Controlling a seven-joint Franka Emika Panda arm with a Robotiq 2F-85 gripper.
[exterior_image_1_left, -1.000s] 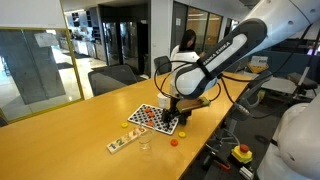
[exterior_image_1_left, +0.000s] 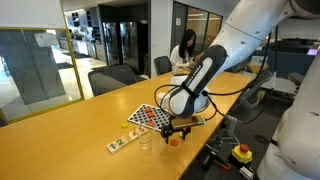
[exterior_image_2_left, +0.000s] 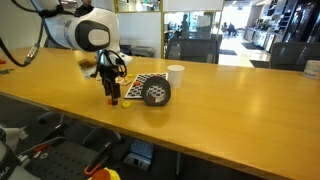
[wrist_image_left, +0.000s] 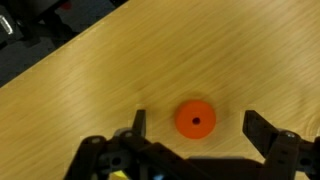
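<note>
An orange-red disc (wrist_image_left: 195, 119) with a small dark centre lies flat on the wooden table. My gripper stands open over it, a finger on each side, apart from the disc. In exterior view 1 the gripper (exterior_image_1_left: 178, 131) points down just above the same disc (exterior_image_1_left: 174, 142). A yellow disc (exterior_image_2_left: 126, 104) lies close beside the orange-red one in exterior view 2; only a sliver of yellow shows at the wrist view's lower edge, partly hidden by the gripper.
Behind the gripper lie a black-and-white grid board (exterior_image_1_left: 146, 116) and a white cup (exterior_image_2_left: 176, 76). A round dark object (exterior_image_2_left: 156, 90) stands near the cup. A clear glass (exterior_image_1_left: 145, 142) and a pale strip (exterior_image_1_left: 122, 144) are to the left. The table's left part is otherwise bare.
My arm has come down and toward the table's near edge, from near the board to just over the orange-red disc. The discs have not visibly moved.
</note>
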